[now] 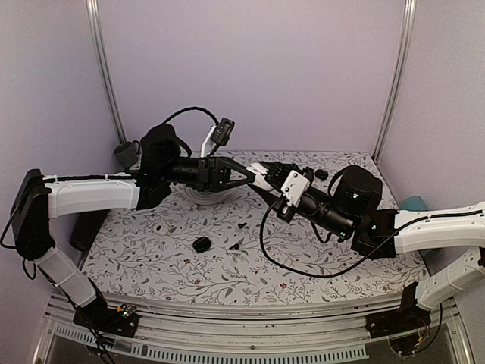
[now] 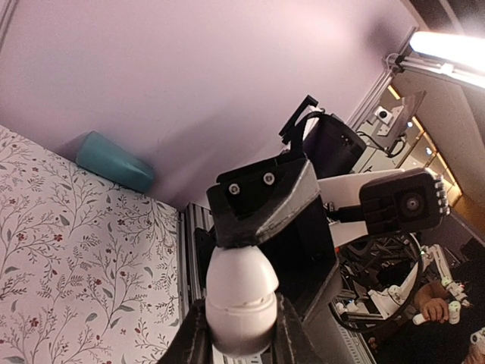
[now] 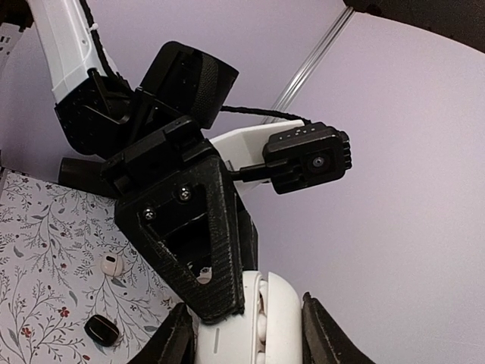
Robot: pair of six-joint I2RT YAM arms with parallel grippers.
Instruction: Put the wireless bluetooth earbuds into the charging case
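Observation:
Both grippers meet in the air above the middle of the table. The white charging case is held between them: my left gripper (image 1: pixel 244 174) is shut on it, seen end-on in the left wrist view as a rounded white body (image 2: pixel 241 311). My right gripper (image 1: pixel 269 186) is also shut on the case, its fingertips at either side in the right wrist view. A narrow opening with small white bits inside shows along the case; whether these are earbuds I cannot tell.
On the patterned table (image 1: pixel 151 273) lie a black item (image 1: pixel 201 244), a small white item (image 1: pixel 161 229) and small dark pieces. A white bowl stands behind the left arm, a grey mug (image 1: pixel 126 154) at back left, a teal object (image 1: pixel 412 203) at the right edge.

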